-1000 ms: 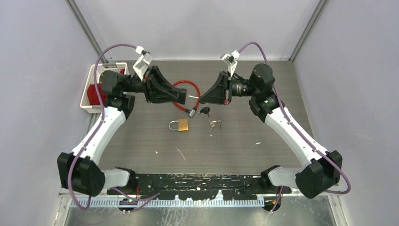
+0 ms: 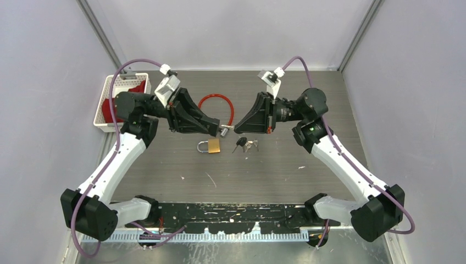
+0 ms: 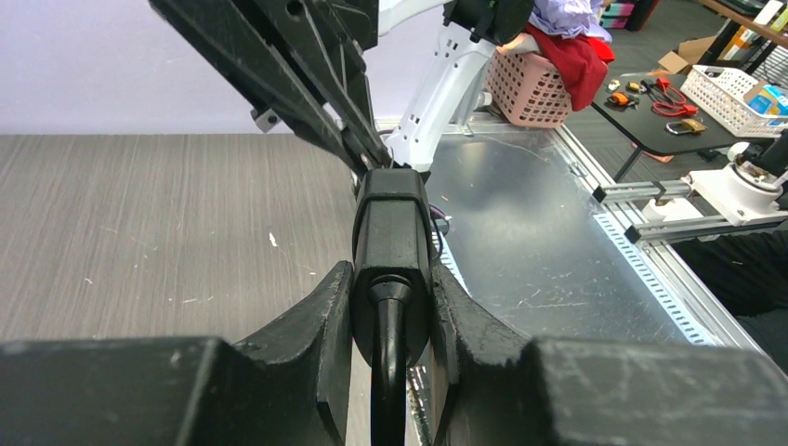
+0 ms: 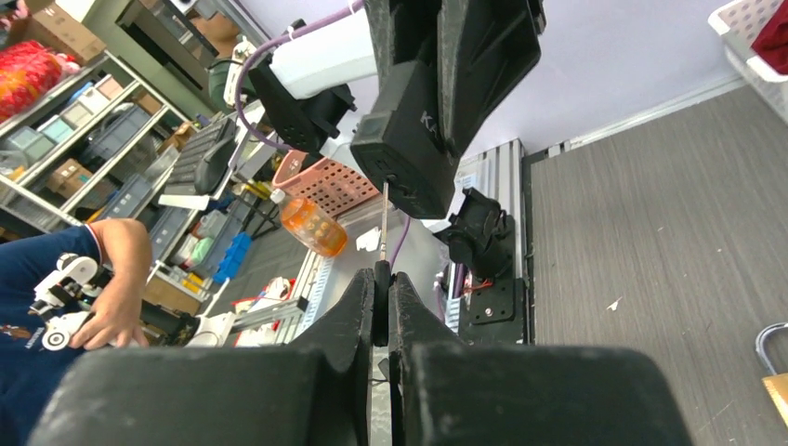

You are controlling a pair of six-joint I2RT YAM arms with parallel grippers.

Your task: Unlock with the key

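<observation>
A black padlock sits between the fingers of my left gripper, which is shut on it; in the right wrist view its keyhole face [image 4: 404, 163] is turned toward me. My right gripper is shut on a slim key with a dark head and a thin metal blade [image 4: 385, 223]. The blade's tip reaches the keyhole face of the lock, at or just beside the slot; whether it is inside I cannot tell. In the top view the two grippers face each other, only the short metal key [image 2: 227, 127] spanning the gap.
Beneath the grippers lie a brass padlock [image 2: 214, 146], a ring of small keys [image 2: 251, 145] with a dark-headed key [image 2: 240, 142], and a red cable lock [image 2: 231, 108]. A white basket [image 2: 101, 122] stands at the far left. The front of the table is clear.
Both grippers have shifted toward the front of the table.
</observation>
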